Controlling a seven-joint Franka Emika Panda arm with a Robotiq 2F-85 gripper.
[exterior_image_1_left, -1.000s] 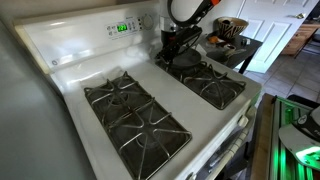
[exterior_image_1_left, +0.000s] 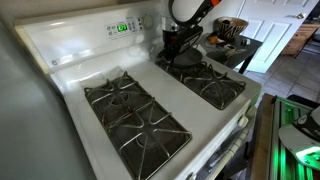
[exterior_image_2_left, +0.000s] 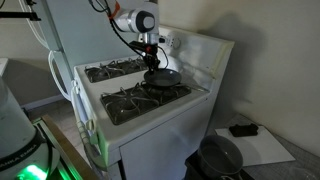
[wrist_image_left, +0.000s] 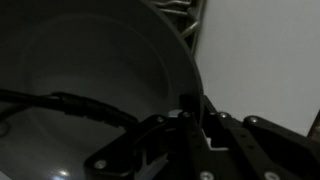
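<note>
A dark round pan (exterior_image_2_left: 163, 77) is at the rear burner of the white stove (exterior_image_1_left: 95, 75), over the black grates. In the wrist view the pan's inside (wrist_image_left: 90, 65) fills the left side, and its rim runs down to my gripper. The fingers look shut on that rim, though the picture is dark there. From outside, my gripper (exterior_image_2_left: 151, 66) meets the pan's edge from above. Whether the pan touches the grate cannot be told.
Black burner grates (exterior_image_1_left: 148, 128) at the stove's near end are bare. Beside the stove, a dark pot (exterior_image_2_left: 220, 155) stands lower down, near a white board (exterior_image_2_left: 262, 148) with a small black object (exterior_image_2_left: 243, 130). A cluttered dark counter (exterior_image_1_left: 235, 50) lies beyond the stove.
The pan and gripper appear to have shifted slightly at the far burner. The rest of the stove looks the same.
</note>
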